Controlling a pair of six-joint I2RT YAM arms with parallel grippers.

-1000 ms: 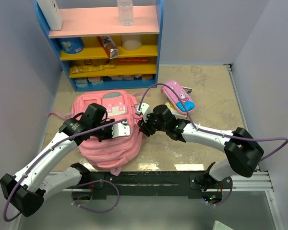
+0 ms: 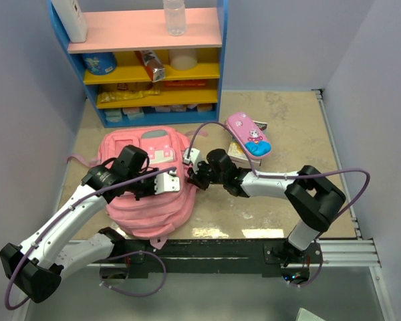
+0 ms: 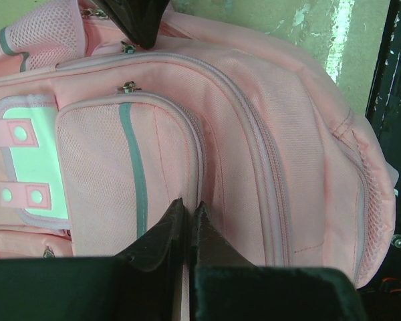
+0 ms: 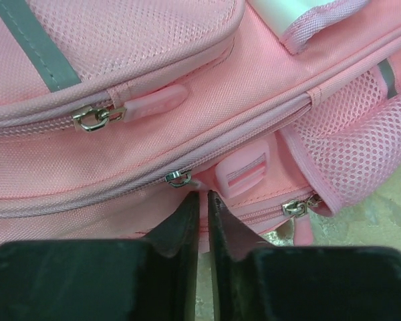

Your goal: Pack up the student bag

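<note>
The pink backpack (image 2: 147, 217) lies flat on the left of the table, its front side up. My left gripper is shut on a fold of fabric at the rim of the bag's front pocket (image 3: 93, 174). At the bag's right side, my right gripper has its fingers close together with a narrow gap between them. Its tips are at the small zipper slider (image 4: 178, 178) of the main compartment, and the slider's pull runs toward them. Whether the pull is pinched is not clear. The main zipper (image 3: 271, 180) looks closed where it shows.
Right of the bag, a pink pencil case (image 2: 246, 134) rests on books (image 2: 238, 155). Behind stands a blue shelf (image 2: 223, 60) with a clear bottle (image 2: 175, 19) and other goods. Free table lies at the front right.
My right gripper has shifted slightly left, closer to the bag's side, and its elbow has swung left. The left arm and the bag look nearly still.
</note>
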